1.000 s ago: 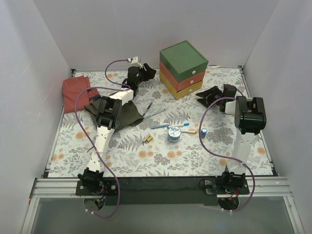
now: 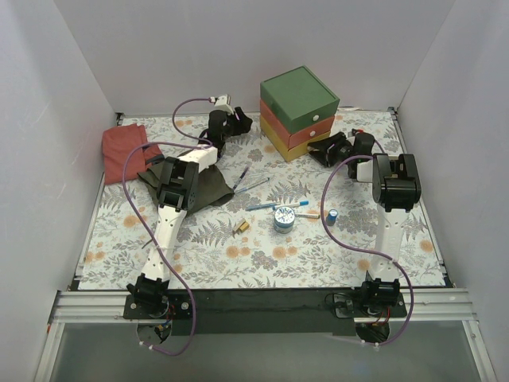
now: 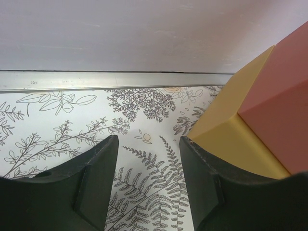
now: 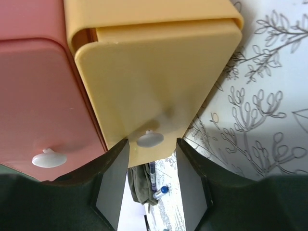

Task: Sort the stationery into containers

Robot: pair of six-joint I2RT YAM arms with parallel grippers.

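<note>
At the back stands a three-drawer box (image 2: pixel 299 99), green on top, red in the middle and yellow below, the yellow drawer slightly open. My right gripper is open in front of the yellow drawer (image 4: pixel 159 82), its white knob (image 4: pixel 150 139) showing between the fingertips, not clamped. To the left of the box, my left gripper is open and empty, near the yellow side (image 3: pixel 240 137). On the table lie pens (image 2: pixel 261 207), a light-blue marker (image 2: pixel 291 204), a thin pencil (image 2: pixel 253 185) and a dark pen (image 2: pixel 241 177).
A round lidded tub (image 2: pixel 284 219), a small blue-capped bottle (image 2: pixel 332 216) and a brass-coloured sharpener (image 2: pixel 241 227) sit mid-table. On the left are a red cloth (image 2: pixel 122 147) and a dark green pouch (image 2: pixel 208 189). The front of the table is clear.
My right gripper has moved left to the box's yellow drawer and its knob. The left arm stays almost where it was, and the loose things have not moved.
</note>
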